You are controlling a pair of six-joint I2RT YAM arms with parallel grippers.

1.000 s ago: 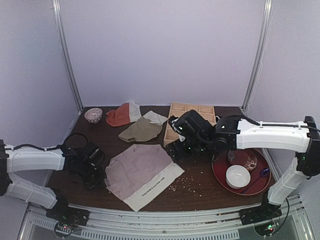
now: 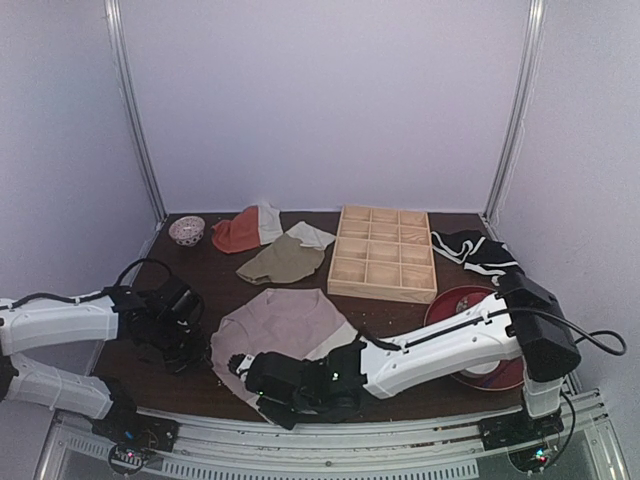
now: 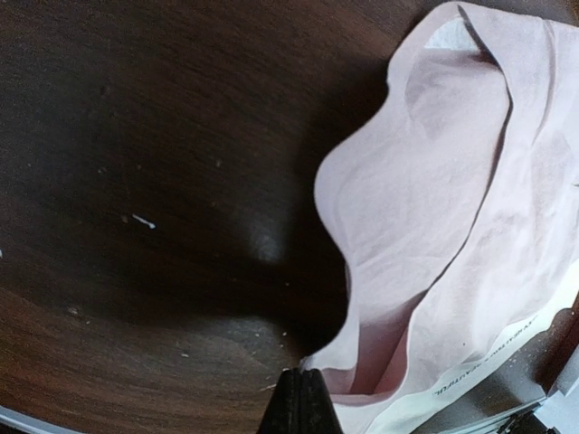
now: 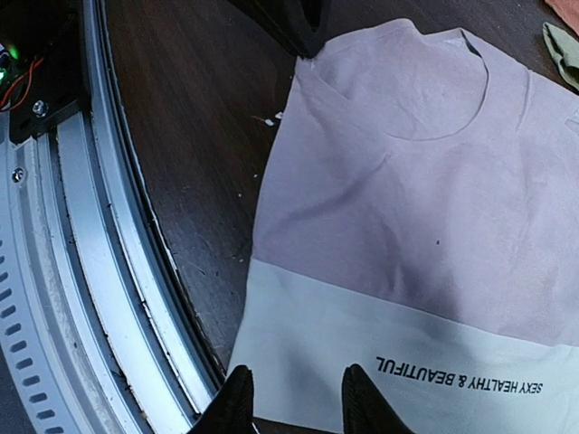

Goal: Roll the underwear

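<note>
The pink underwear (image 2: 268,318) lies spread on the dark table, its leg openings toward the left and back. Its white printed waistband (image 4: 389,348) is partly covered by the right arm in the top view. My left gripper is shut at the underwear's left corner, and a thin cloth edge runs up to its fingertips. Creases lead away from that corner in the right wrist view. My right gripper stands open above the front end of the waistband, with its two fingers apart and nothing gripped between them.
Two more folded garments, one red (image 2: 238,231) and one olive (image 2: 282,262), lie behind. A wooden divided box (image 2: 383,280) stands beside them. Black striped cloth (image 2: 478,252), a red tray (image 2: 515,372) and a small bowl (image 2: 187,231) are nearer the sides. A metal rail (image 4: 118,271) borders the front.
My right arm has swung from beside the box, leftward and toward the front, to the waistband's front end. The left arm has shifted slightly at most. The underwear lies much as before.
</note>
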